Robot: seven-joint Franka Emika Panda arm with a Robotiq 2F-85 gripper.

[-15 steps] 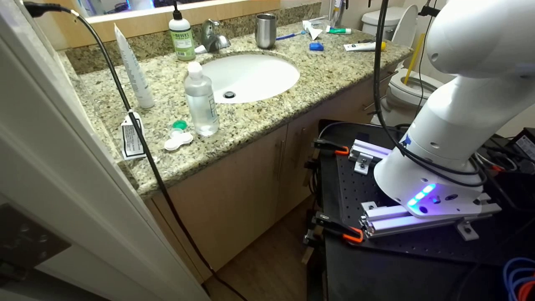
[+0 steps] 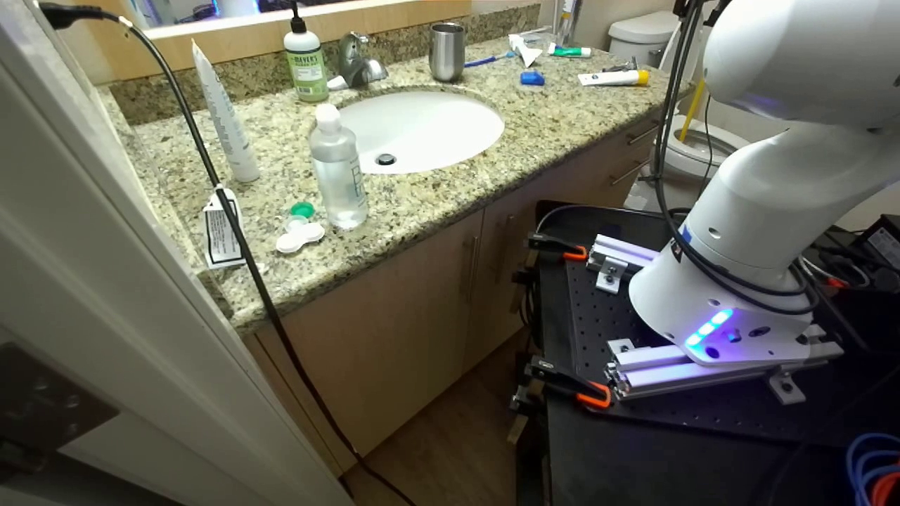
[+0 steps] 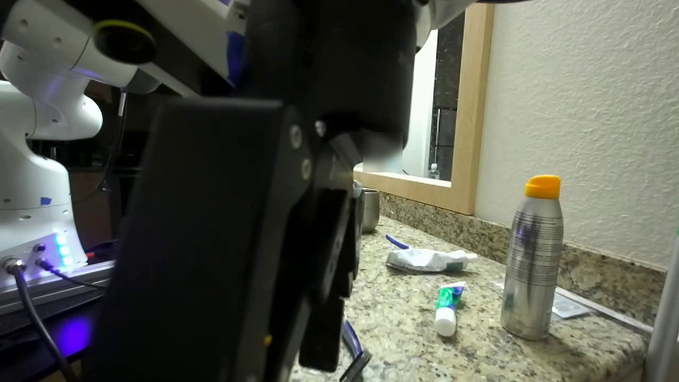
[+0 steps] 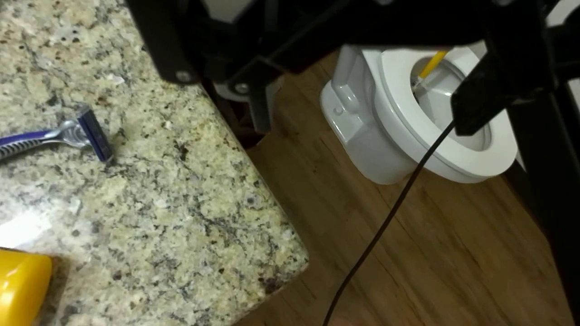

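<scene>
In the wrist view my gripper stands open, its two dark fingers wide apart with nothing between them. Beneath it lie the wooden floor and the white toilet, beyond the counter's corner. A blue razor [image 4: 93,133] rests on the granite counter [image 4: 179,228], left of the fingers. The yellow cap [image 4: 24,285] of a tube shows at the lower left. In exterior view 2 the black gripper body [image 3: 197,242] fills the near left and middle, hiding much of the counter. Exterior view 1 shows the whole white tube [image 2: 609,79] with its yellow cap near the counter's far end.
A spray can [image 3: 533,267], a green-and-white tube [image 3: 449,309] and a crumpled white tube [image 3: 423,260] occupy the far end. A steel cup [image 2: 447,52], a soap bottle [image 2: 305,63] and a clear bottle [image 2: 339,173] stand around the sink [image 2: 430,126]. A cable [image 4: 391,212] crosses the wrist view.
The arm has shifted and turned in exterior view 1, and its hanging cables have swung right. The counter objects have not visibly moved.
</scene>
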